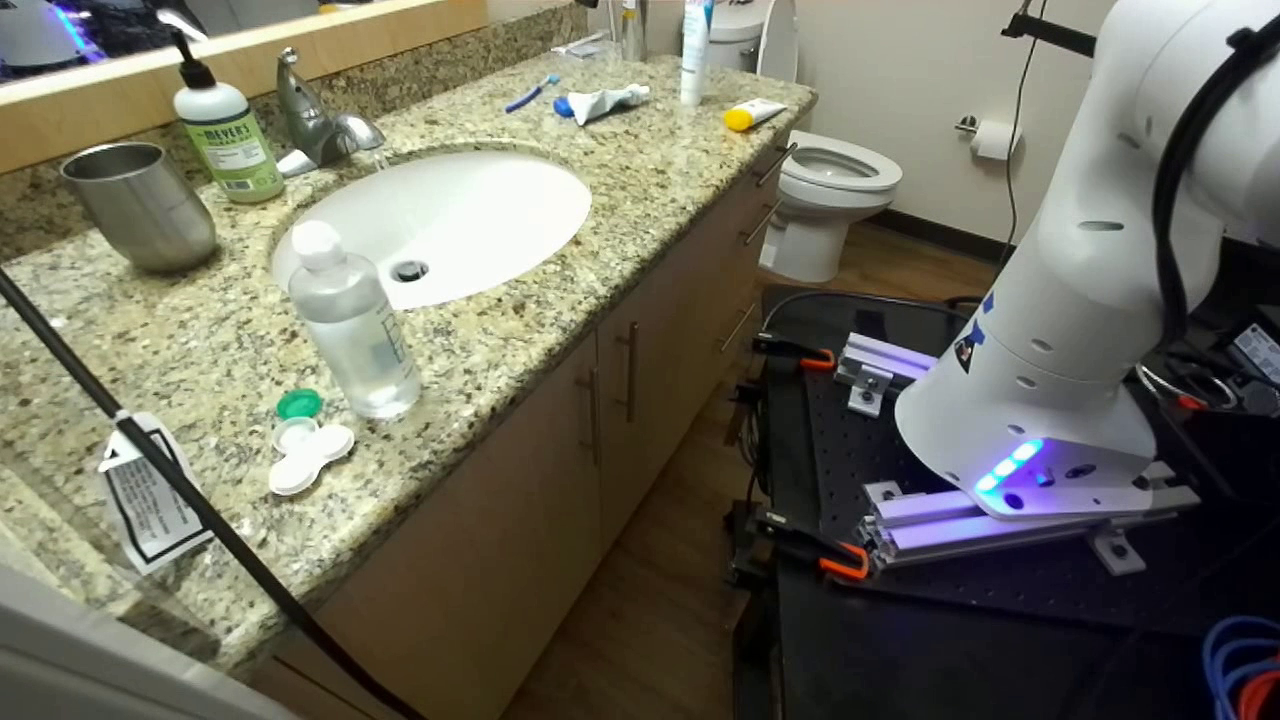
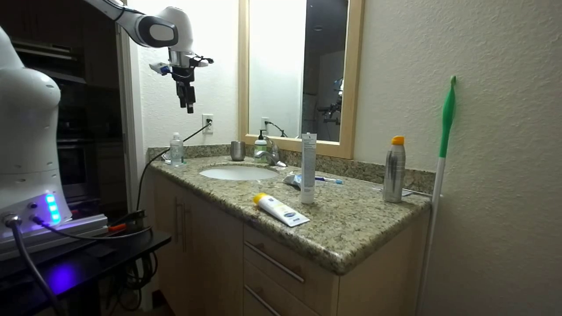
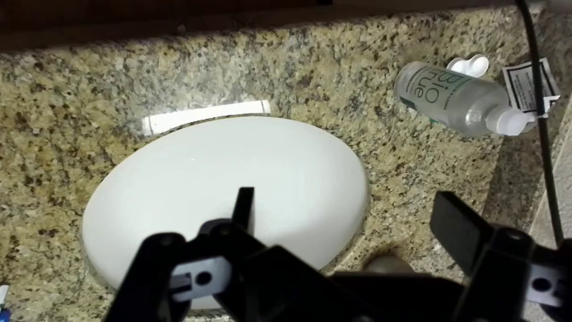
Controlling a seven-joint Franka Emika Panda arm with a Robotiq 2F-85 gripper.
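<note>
High above the left part of the counter, my gripper [image 2: 186, 108] points down, well clear of everything on it. In the wrist view its two dark fingers [image 3: 462, 230] stand wide apart with nothing held, so it is open. Beneath it lies the white oval sink [image 3: 225, 177]. A clear bottle [image 1: 354, 326] with a white cap stands upright on the counter at the sink's near end. Close by is a white contact lens case [image 1: 310, 460] with a green lid [image 1: 299, 404]. A steel cup [image 1: 146, 210] and a soap bottle [image 1: 230, 138] stand near the faucet [image 1: 314, 120].
A black cable [image 1: 180, 480] crosses above a printed label [image 1: 156, 498]. Farther along the granite counter are a standing white tube [image 2: 308, 171], a yellow-capped tube [image 2: 282, 210], a crumpled tube [image 1: 606, 103], a toothbrush [image 1: 531, 95] and a spray can [image 2: 394, 171]. The mirror [image 2: 279, 68] rises behind.
</note>
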